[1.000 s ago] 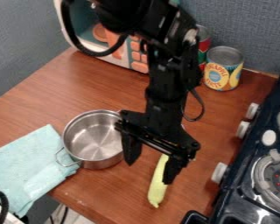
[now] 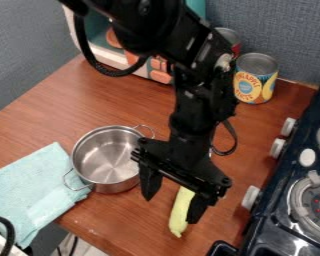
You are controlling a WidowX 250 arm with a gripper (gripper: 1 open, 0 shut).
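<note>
My black gripper (image 2: 174, 202) hangs low over the wooden table, its fingers parted, one beside the steel pot (image 2: 107, 152) and the other over a pale yellow elongated object (image 2: 179, 222). The yellow object lies on the table near the front edge, its upper part hidden by the gripper. I cannot tell whether it touches the fingers; nothing shows held.
A light blue towel (image 2: 29, 190) lies at the left. A black stove (image 2: 294, 180) with knobs borders the right. Cans (image 2: 256, 78) and a toy-like box (image 2: 156, 70) stand at the back. The left rear table is clear.
The arm has shifted slightly, the gripper moving a little down over the yellow object. The pot, towel and yellow object look unmoved.
</note>
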